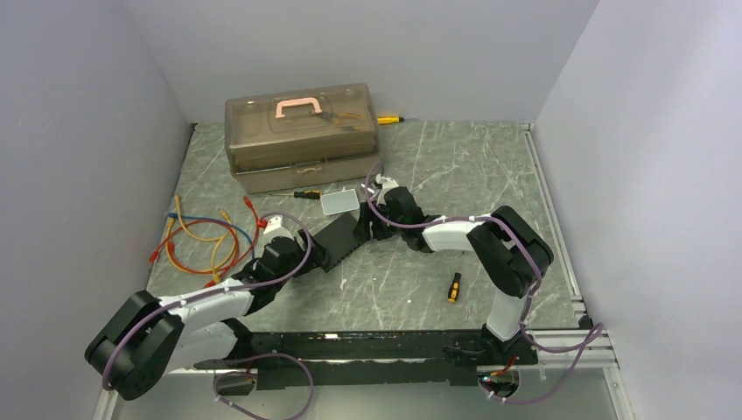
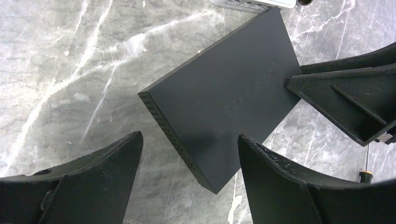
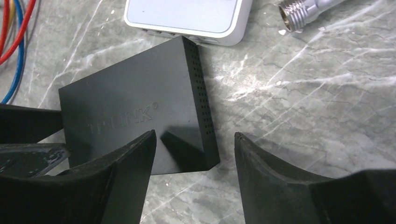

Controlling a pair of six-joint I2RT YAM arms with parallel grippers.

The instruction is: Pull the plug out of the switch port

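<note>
The black switch (image 1: 341, 242) lies flat on the marbled table between my two arms. Its plain top (image 2: 229, 93) and a perforated side face the left wrist view; raised lettering marks its top (image 3: 140, 102) in the right wrist view. No plug or port can be made out. My left gripper has its fingers apart, with the switch's near corner showing beyond the gap. At the opposite end my right gripper is also parted, a perforated end of the switch appearing between its fingers. Neither gripper visibly holds anything.
Behind the switch sits a small white box (image 1: 340, 202), close to its far corner. A brown toolbox (image 1: 302, 166) stands further back. Coiled cables (image 1: 219, 249) lie at left, and a yellow-black screwdriver (image 1: 454, 287) at right. Open table extends around that screwdriver.
</note>
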